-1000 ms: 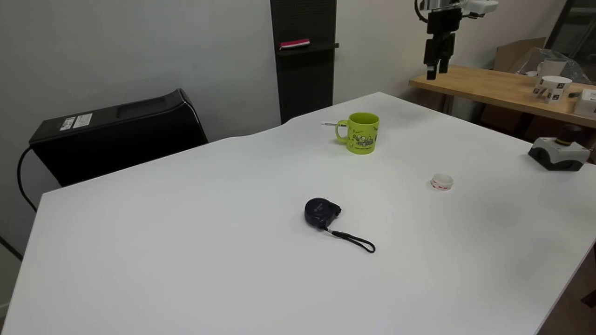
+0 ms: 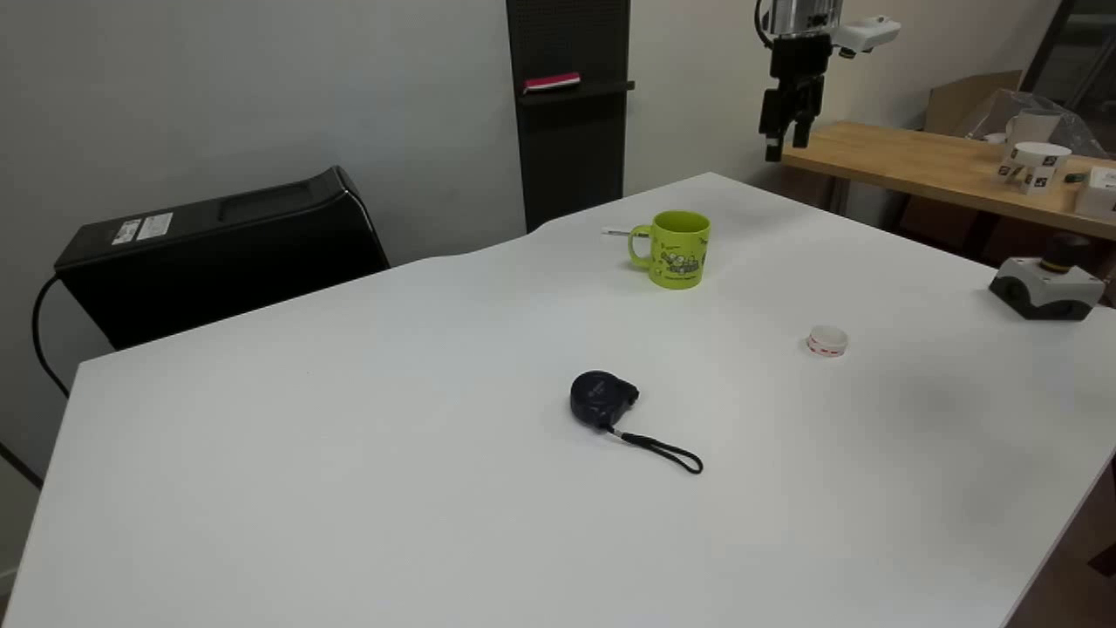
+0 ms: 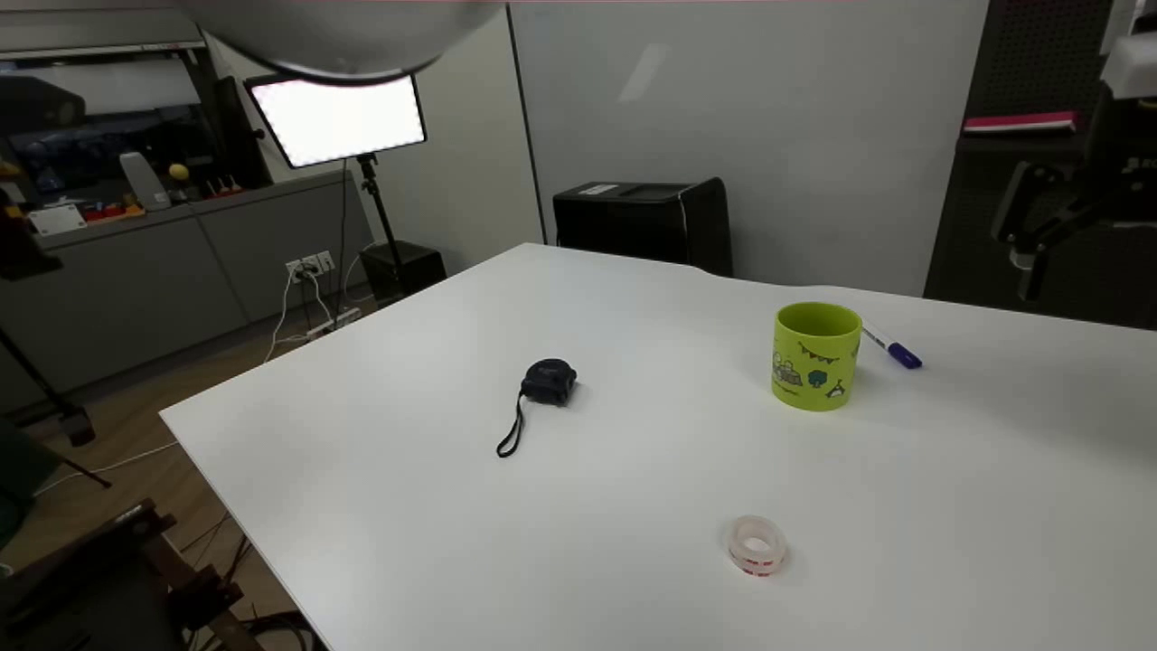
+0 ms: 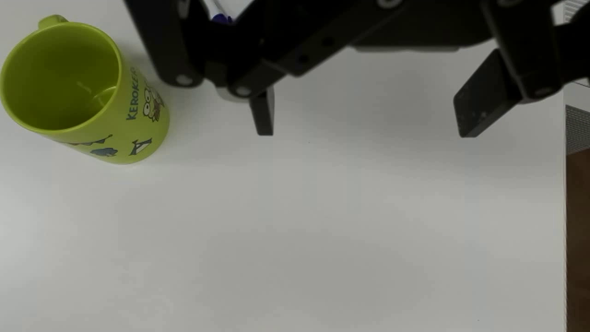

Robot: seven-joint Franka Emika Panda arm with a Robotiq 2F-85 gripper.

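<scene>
My gripper is open, its two fingertips wide apart with only white tabletop seen between them. In exterior view 1 the gripper [image 2: 786, 150] hangs high above the far end of the table, clear of every object. A green mug [image 2: 680, 251] with printed pictures stands upright; in the wrist view the mug [image 4: 127, 124] is to the left of the fingers. Behind the mug lies a pen [image 3: 902, 353] with a blue cap. A clear tape roll [image 3: 756, 544] lies flat. A dark tape measure [image 2: 599, 399] with a wrist cord lies mid-table.
An emergency stop box [image 2: 1046, 288] sits at the table's right edge. Past the table's back edge are a black box-shaped device [image 2: 230, 251] and a dark panel [image 2: 571, 136]. Much of the white table [image 2: 314, 471] is bare, especially its left side.
In exterior view 1 my gripper has moved left and slightly lower. The mug, tape roll, pen and tape measure have stayed where they were.
</scene>
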